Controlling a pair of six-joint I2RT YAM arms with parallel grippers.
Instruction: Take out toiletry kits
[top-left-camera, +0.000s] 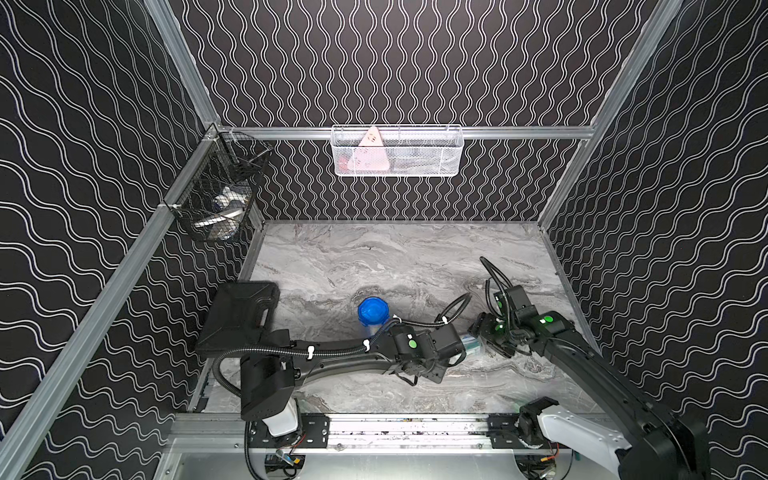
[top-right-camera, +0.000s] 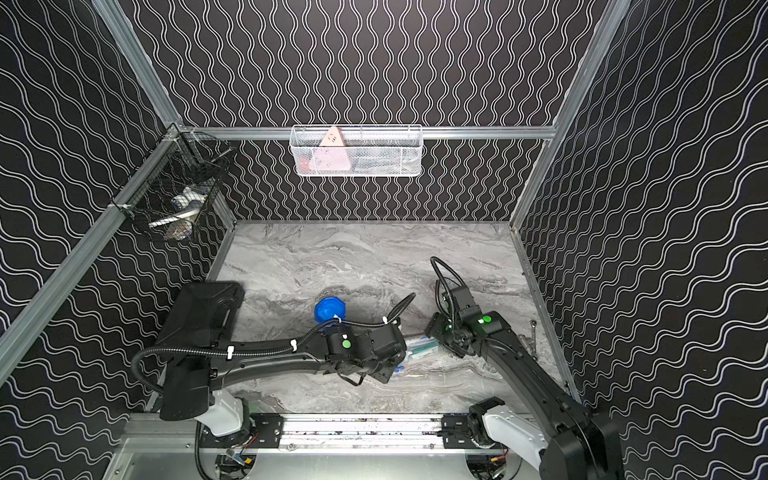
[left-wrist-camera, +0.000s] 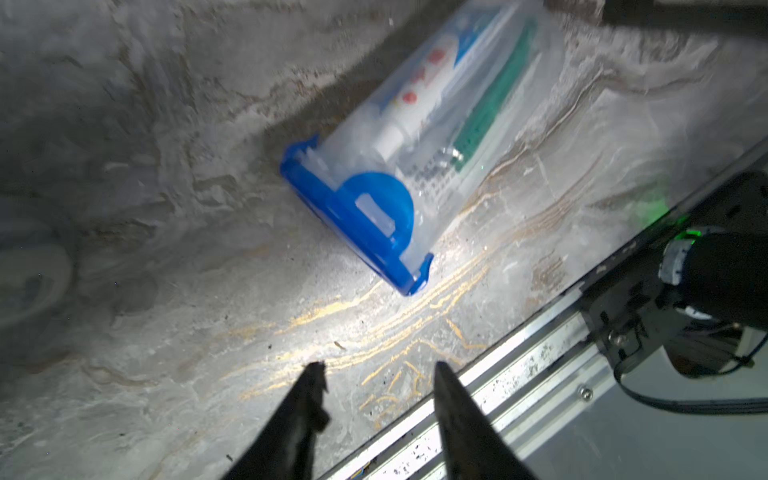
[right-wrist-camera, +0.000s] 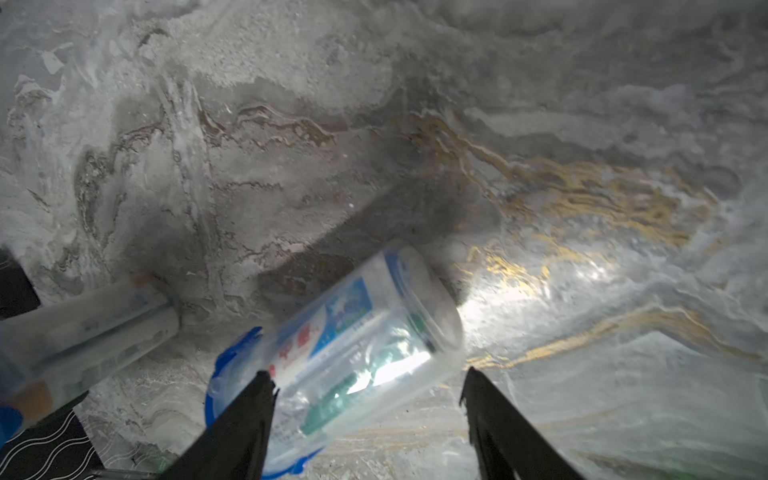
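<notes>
A translucent toiletry case (left-wrist-camera: 448, 120) with a blue lid (left-wrist-camera: 352, 216) lies on the marbled table, a toothpaste tube and a green item visible inside. My left gripper has its fingers apart with nothing between them, on the lid side of the case. The right gripper is open, its fingers on either side of the case in the right wrist view; whether they touch it I cannot tell. In the top right view the case (top-right-camera: 421, 346) shows between both grippers. Further left stands a second container with a blue top (top-left-camera: 373, 310).
A black case (top-left-camera: 237, 316) sits at the table's left side. On the back wall hangs a white mesh basket (top-left-camera: 424, 156), on the left wall a black wire basket (top-left-camera: 217, 208). A wrench (top-right-camera: 533, 336) lies at the right edge. The table's back is clear.
</notes>
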